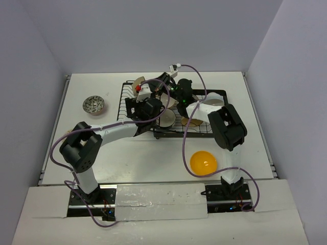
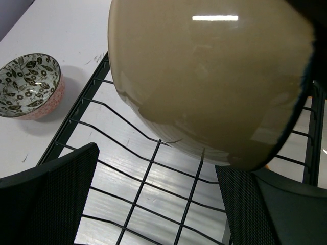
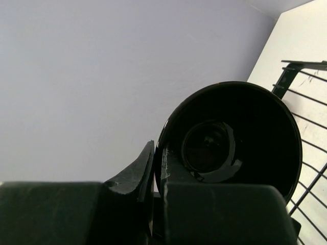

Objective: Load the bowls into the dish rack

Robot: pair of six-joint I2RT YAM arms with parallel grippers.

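A tan bowl with a dark inside hangs tilted over the left part of the dish rack. In the right wrist view its dark hollow faces the camera, and my right gripper is shut on its rim. My left gripper stands open above the wire grid, the bowl close past its fingertips; whether its right finger touches the bowl I cannot tell. A patterned bowl rests on the table left of the rack, and an orange bowl sits in front of it.
Dishes fill the rack's middle and right, among them a pale round dish and a white one. Both arms reach close together over the rack. Clear table lies in front of the rack and at the far right.
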